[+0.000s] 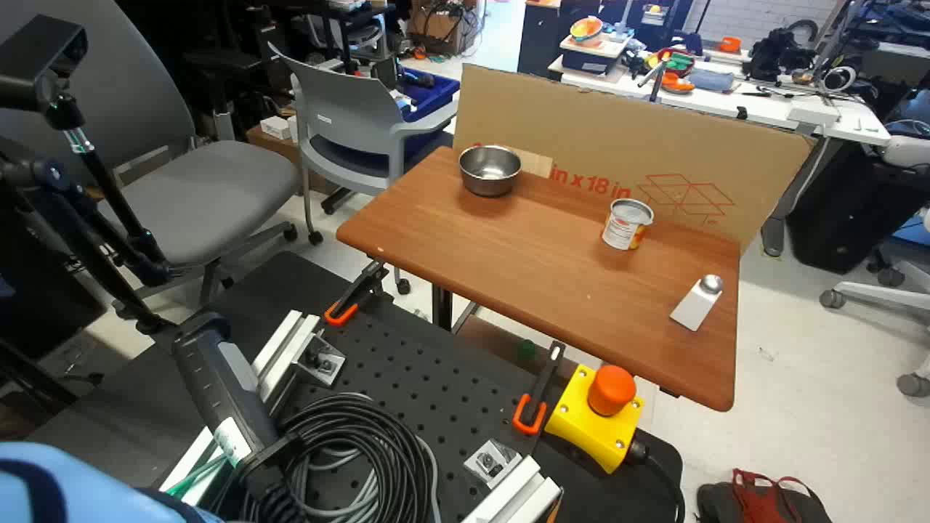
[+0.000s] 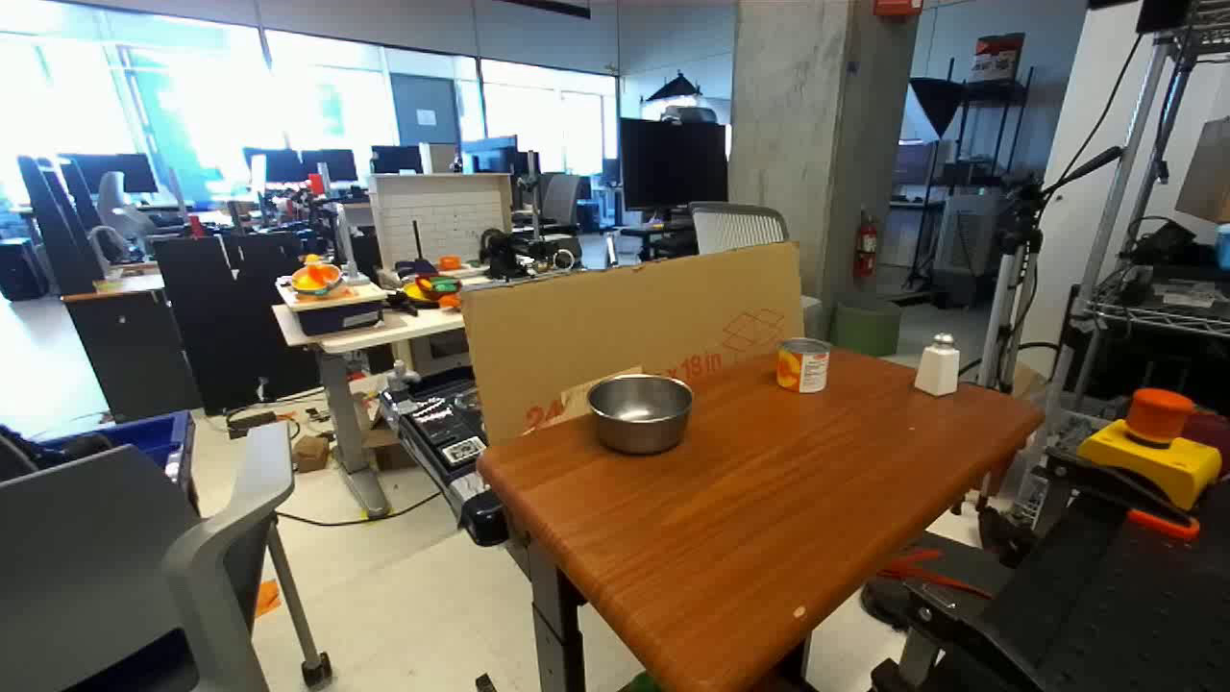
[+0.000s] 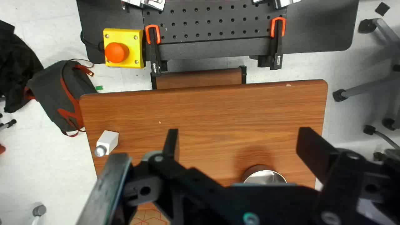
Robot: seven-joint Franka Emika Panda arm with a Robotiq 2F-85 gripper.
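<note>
On the brown table [image 1: 540, 270] stand a steel bowl [image 1: 490, 171], a labelled can [image 1: 625, 225] and a white shaker [image 1: 697, 301] with a metal top. The second exterior view shows the same bowl [image 2: 640, 415], the can [image 2: 803, 365] between the others, and the shaker [image 2: 938, 367] upright. From above, in the wrist view, my gripper is open, its fingers wide apart with bare tabletop between them. Part of the bowl [image 3: 264, 176] shows behind the gripper body, while the shaker [image 3: 107, 143] lies to its left. The gripper largely hides the can there.
A cardboard sheet [image 1: 601, 139] borders the table's far side. Along the near side lies a black perforated bench [image 1: 392, 349] with clamps, coiled cable [image 1: 357, 444] and a yellow emergency-stop box [image 1: 597, 418]. The tabletop's near half is clear.
</note>
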